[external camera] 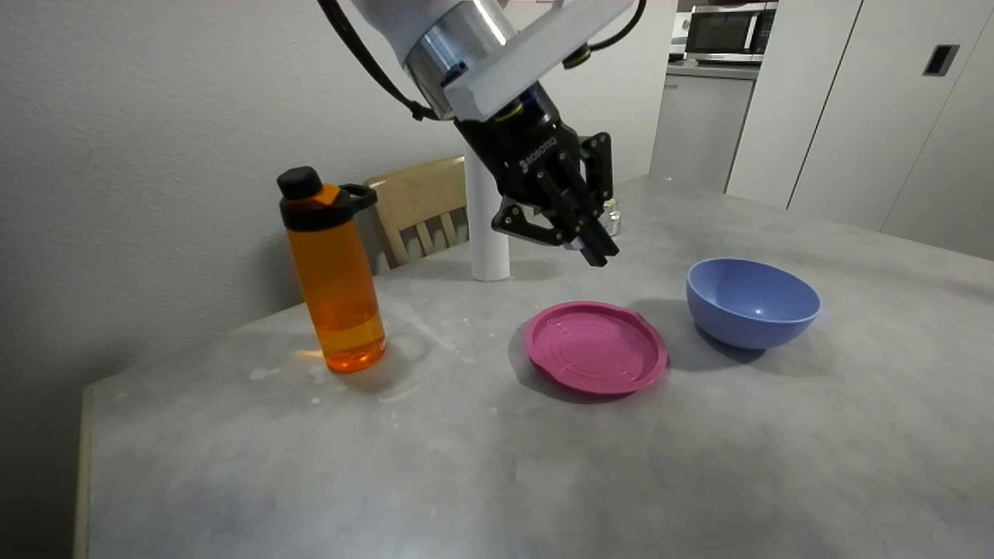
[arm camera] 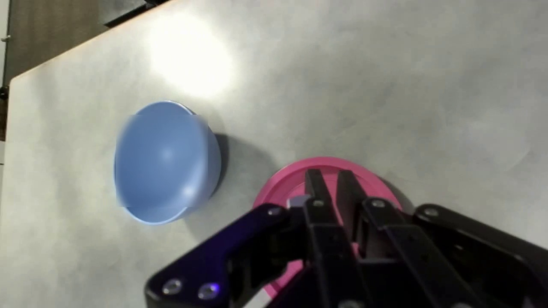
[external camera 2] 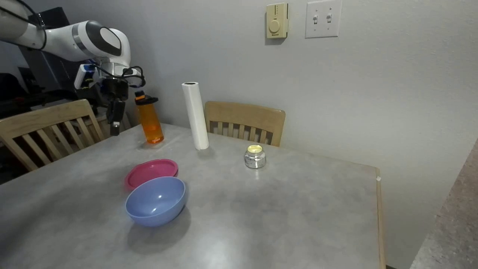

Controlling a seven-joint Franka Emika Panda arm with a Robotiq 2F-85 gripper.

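A shallow pink plate [external camera: 597, 348] lies on the table, left of a blue bowl [external camera: 752, 304] in exterior view 1. My gripper [external camera: 601, 256] hangs above and behind the plate, clear of it. In the wrist view the gripper overlaps the pink plate [arm camera: 280, 192]. Its dark fingers stand close together with a narrow gap, through which pink shows. I see no object held there. A small pale patch shows beside one finger; what it is cannot be made out. The blue bowl [arm camera: 164, 159] appears empty.
An orange bottle [external camera: 336, 289] stands at the left in exterior view 1. Behind the plate rises a white paper roll [external camera 2: 195, 116]. A small glass jar [external camera 2: 255, 157] sits near the back edge by a wooden chair [external camera 2: 246, 115]. The table's front is clear.
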